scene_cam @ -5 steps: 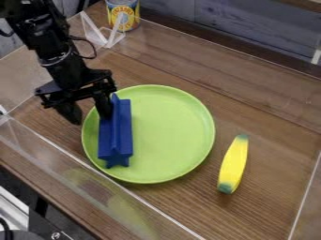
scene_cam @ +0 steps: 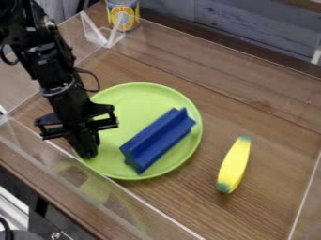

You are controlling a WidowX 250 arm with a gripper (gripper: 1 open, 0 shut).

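My black gripper (scene_cam: 83, 141) is down low at the left rim of a light green plate (scene_cam: 138, 105), its fingers shut with nothing visible between them. A blue ridged block (scene_cam: 158, 142) lies on the right part of the plate, apart from the gripper, angled from lower left to upper right. A yellow banana-shaped object (scene_cam: 234, 164) lies on the wooden table to the right of the plate.
A blue and yellow can (scene_cam: 123, 15) stands at the back left. The wooden table (scene_cam: 251, 84) is clear behind and right of the plate except for the yellow banana-shaped object. The table's front edge runs along the lower left.
My gripper closed its fingers at the blue block on the plate, but missed it. The blue block has moved from upright along the plate's left to slanted on its right. The gripper has come down toward the front left, and the plate has shifted slightly left.
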